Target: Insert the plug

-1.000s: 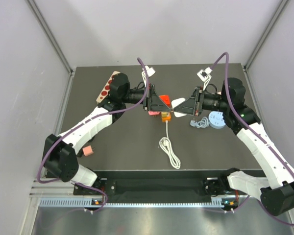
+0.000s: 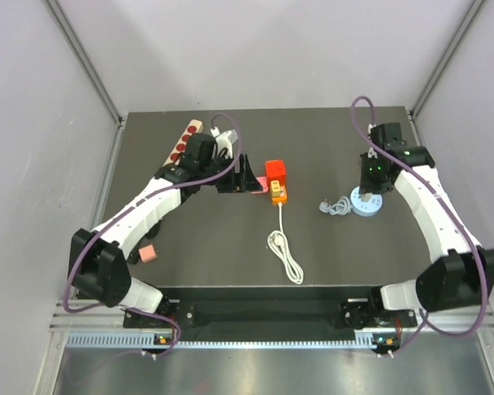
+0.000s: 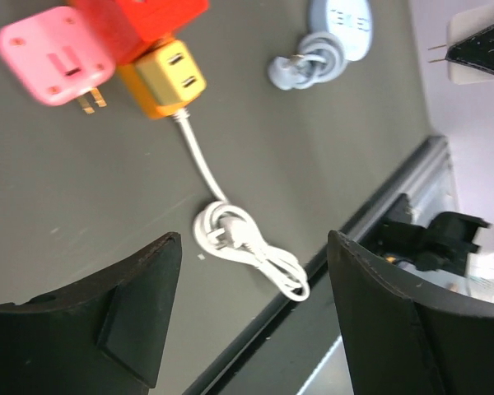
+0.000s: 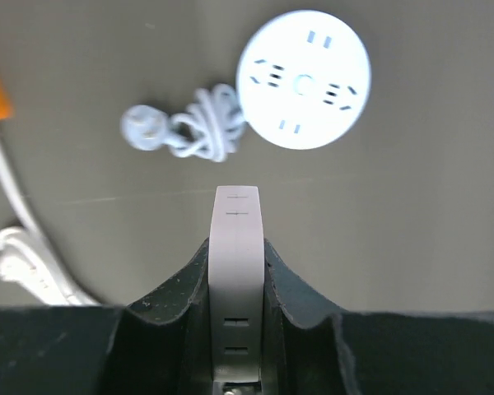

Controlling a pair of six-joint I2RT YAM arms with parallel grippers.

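My right gripper is shut on a white plug, held above the table just short of the round white socket disc. Two thin prongs show on the plug in the left wrist view. My left gripper stands open and empty left of a pink plug, a red block and an orange socket with a white cord.
A bundled grey cord with plug lies beside the disc. The coiled white cable lies front centre. A strip with red circles is at back left, a pink cube at front left.
My right gripper has swung right, away from the orange socket to over the round disc, carrying the white plug. My left gripper has drawn back slightly to the left.
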